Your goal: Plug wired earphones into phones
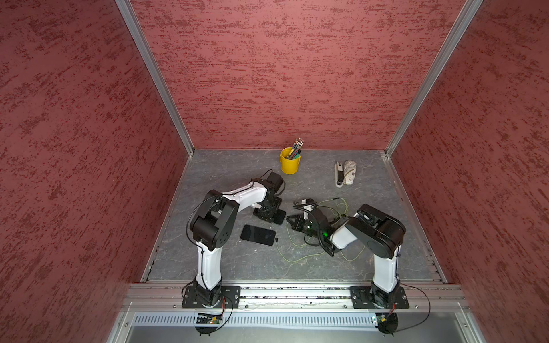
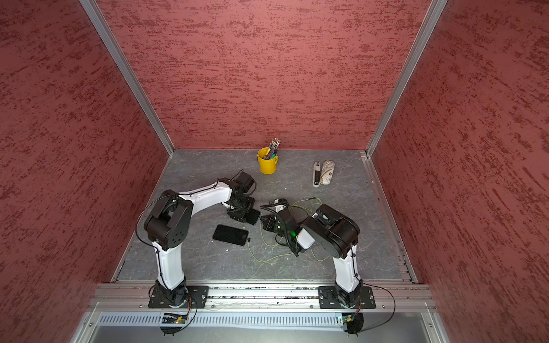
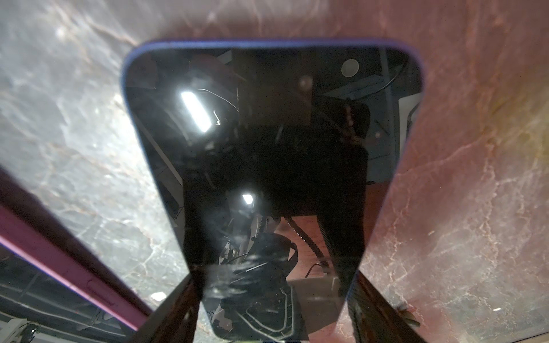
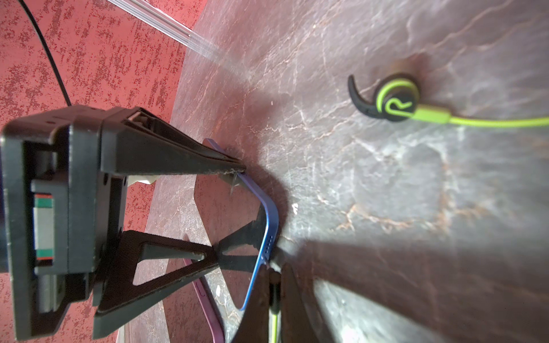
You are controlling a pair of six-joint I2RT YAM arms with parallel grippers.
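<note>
In the left wrist view a blue-edged phone (image 3: 274, 171) lies screen up, pinched by its sides; my left gripper is shut on it. My right gripper is shut on the black earphone plug (image 4: 275, 291), from which a yellow-green cable (image 4: 274, 325) runs down. The plug's front sits close to the blue phone's end edge, beside its port holes; the contact itself is hidden by the fingers, so I cannot tell whether it is inside. A second phone (image 1: 258, 235), with a pink edge, lies flat in front of the left gripper.
An earbud (image 4: 397, 103) marked R rests on the grey table. Yellow-green cable (image 1: 297, 260) loops around the right arm, one dark end (image 1: 276, 240) beside the second phone. Behind stand a yellow pen bucket (image 1: 290, 163), a stapler (image 1: 339, 174) and a pale pouch (image 1: 350, 171).
</note>
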